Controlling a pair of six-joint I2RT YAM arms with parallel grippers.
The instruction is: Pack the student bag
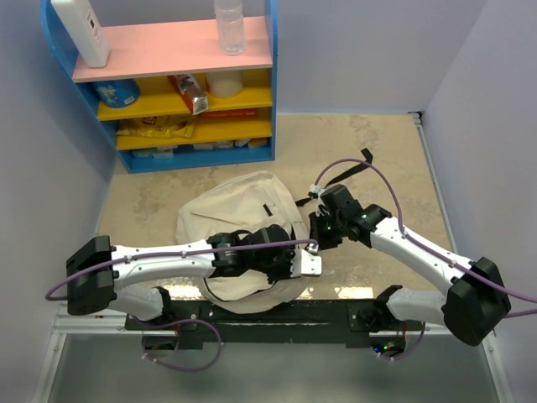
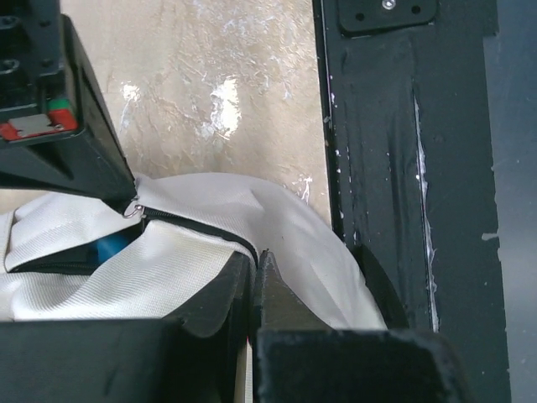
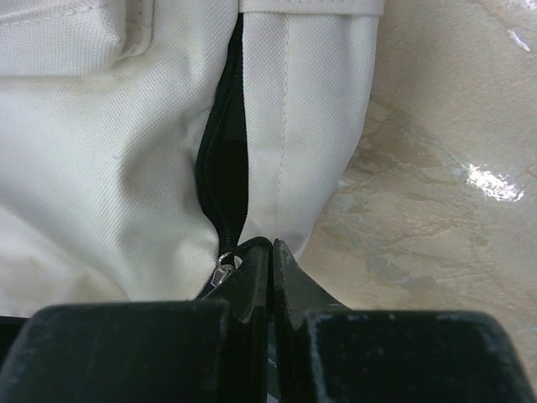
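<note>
The white bag (image 1: 218,201) lies on the table, mostly under my arms. In the left wrist view my left gripper is shut on the bag's fabric edge by the dark zipper (image 2: 197,227); a black body of the other gripper sits at upper left. In the right wrist view my right gripper is shut at the zipper's pull (image 3: 222,270), with a black loop at its tips; whether it holds that cannot be told. The zipper gap shows dark above it.
A blue shelf unit (image 1: 268,84) with bottles and packets stands at the back left. The table (image 1: 394,168) is clear at the right, apart from a black strap (image 1: 357,168). The table's front edge runs below the bag.
</note>
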